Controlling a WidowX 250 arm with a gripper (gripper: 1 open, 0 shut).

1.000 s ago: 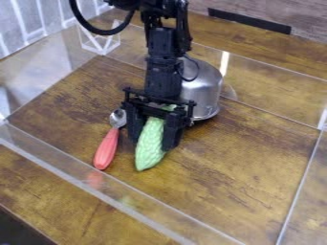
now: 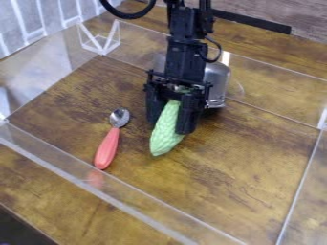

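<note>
My black gripper (image 2: 179, 105) is over a green textured oblong object (image 2: 165, 133), which hangs or leans below the fingers at a slant. Whether the fingers are closed on it is hard to tell. To the left, a spoon with a red handle (image 2: 107, 147) lies on the wooden surface. A silvery pot (image 2: 217, 81) sits behind the gripper, largely hidden by the arm.
Clear plastic walls border the wooden surface (image 2: 236, 177). A white wire item (image 2: 99, 38) stands at the back left. The right and front of the surface are clear.
The gripper has moved up and right and turned, and the green object has moved with it, up and to the right, away from the spoon.
</note>
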